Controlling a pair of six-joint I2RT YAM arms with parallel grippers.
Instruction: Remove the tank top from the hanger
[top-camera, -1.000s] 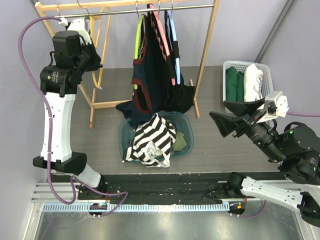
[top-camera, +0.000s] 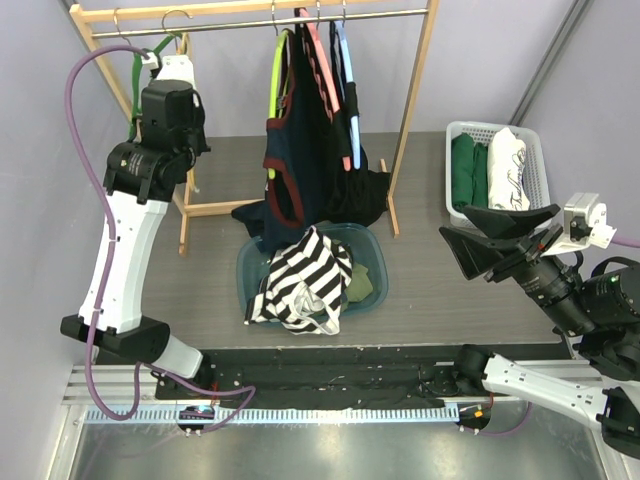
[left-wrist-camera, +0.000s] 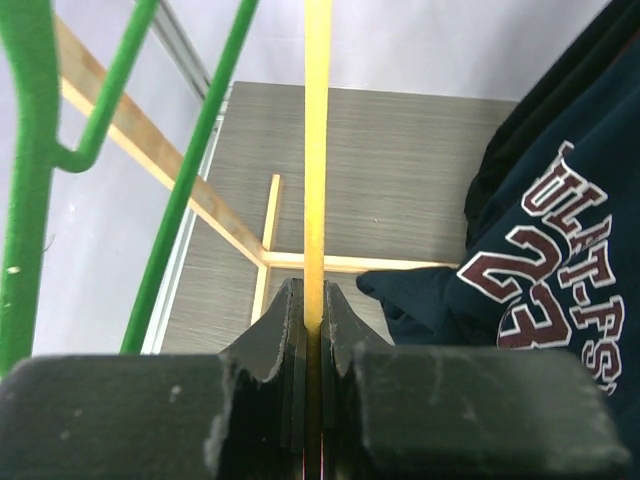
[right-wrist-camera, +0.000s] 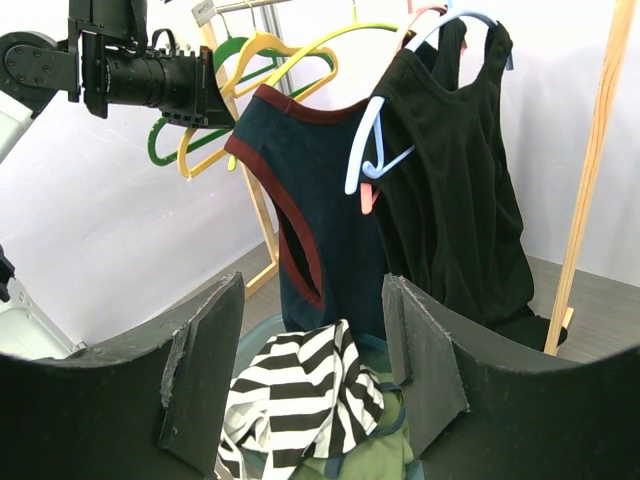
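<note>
At the rail's left end, my left gripper is shut on a yellow hanger (left-wrist-camera: 316, 150), with a green hanger (left-wrist-camera: 170, 230) beside it. The navy tank top with maroon trim (top-camera: 285, 150) hangs from a lime hanger (top-camera: 274, 90) at mid-rail; its lettering shows at the right of the left wrist view. Black tops (right-wrist-camera: 460, 200) hang on pink and blue hangers right of it. My right gripper (top-camera: 470, 240) is open at the lower right, empty, facing the rack in its wrist view.
A bin (top-camera: 372, 255) with striped and olive cloths sits below the rack. A white basket (top-camera: 536, 175) with folded green and white clothes stands at the right. The rack's wooden posts (right-wrist-camera: 585, 200) flank the hanging clothes.
My left gripper has moved right and toward the front from a second ago, and the yellow hanger has shifted with it. My right arm has drifted slightly right.
</note>
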